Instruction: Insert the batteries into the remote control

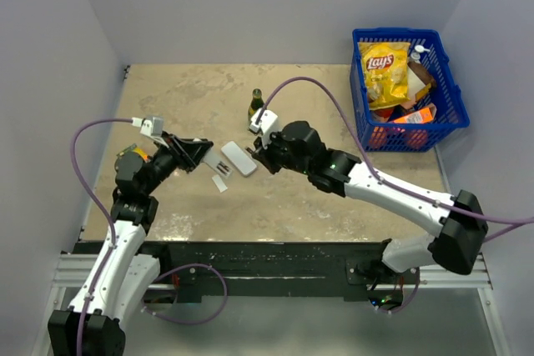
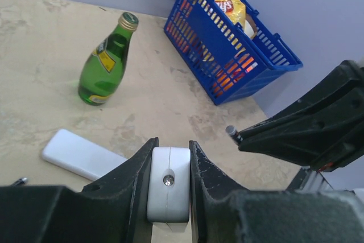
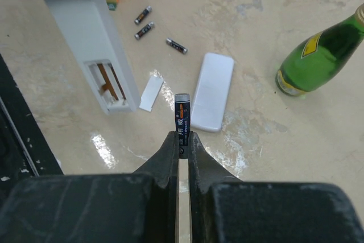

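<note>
The white remote is gripped by my left gripper (image 1: 200, 149); its open battery compartment (image 3: 107, 83) faces my right gripper in the right wrist view. My right gripper is shut on a battery (image 3: 182, 119) with a dark label, held upright, a short way right of the remote. A white plastic piece (image 3: 211, 92), likely a cover, and a small white strip (image 3: 150, 91) lie on the table, with several loose batteries (image 3: 176, 46) to the left of them.
A green bottle (image 2: 104, 69) stands behind the white pieces. A blue basket (image 1: 450, 114) with snacks is at the back right. The front of the table (image 1: 292, 214) is clear.
</note>
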